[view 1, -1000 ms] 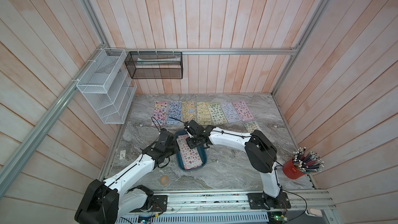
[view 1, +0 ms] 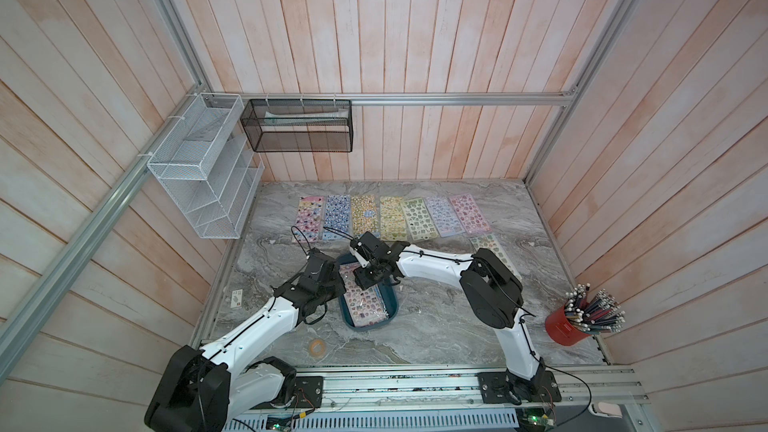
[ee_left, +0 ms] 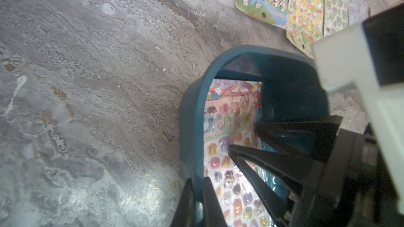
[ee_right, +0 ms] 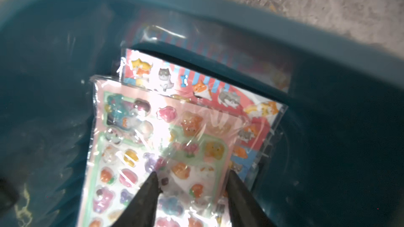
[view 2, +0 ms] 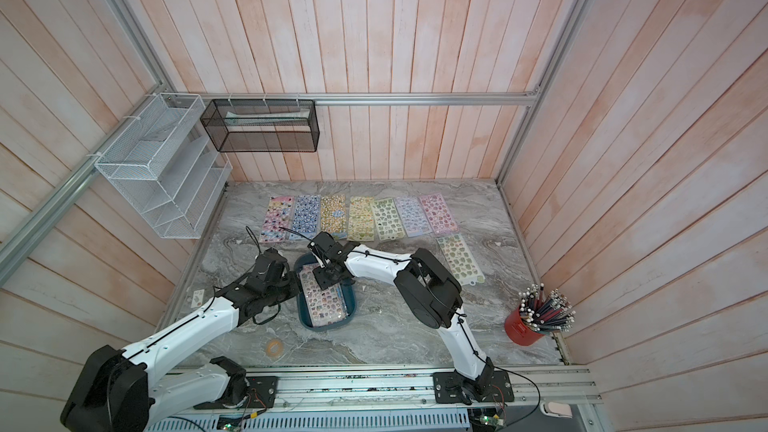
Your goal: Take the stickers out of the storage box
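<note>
The dark teal storage box (ee_left: 192, 113) stands on the table, with sticker sheets lying inside. Uppermost is a clear-wrapped, pink-edged sheet (ee_right: 130, 155) of puffy stickers; from under it peeks a red-and-blue cat-and-dog sheet (ee_right: 229, 98). My left gripper is shut on the box's left rim. Inside the box, my right gripper is over the pink-edged sheet, its fingers (ee_right: 145, 197) apart. Whether the tips touch the sheet, I cannot tell. In the left wrist view the right gripper's two dark fingers (ee_left: 269, 155) spread above the sheet's upper part.
Several sticker sheets (view 1: 392, 217) lie in a row along the table's back, and a green one (view 2: 460, 259) lies to the right. A red pot of pens (view 1: 565, 326) stands at the right edge. Bare table (view 1: 448, 328) lies right of the box.
The right arm has shifted slightly left and toward the front over the box, uncovering more of the green sheet at the right. The left arm has stayed put.
</note>
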